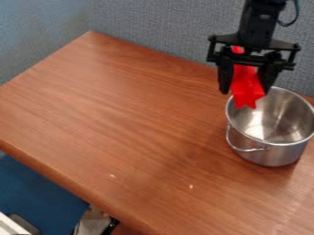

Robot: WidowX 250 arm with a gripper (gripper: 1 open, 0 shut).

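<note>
A black gripper [251, 64] hangs at the top right, above a steel pot [276, 147] with a wire handle. A red object [247, 86] is between and below its fingers, reaching down over the pot's back-left rim. I cannot tell whether the fingers are closed on it or loosening.
The wooden table [110, 128] is clear across its left and middle. A grey padded wall [147, 27] runs along the back. Blue floor shows beyond the table's lower left edge.
</note>
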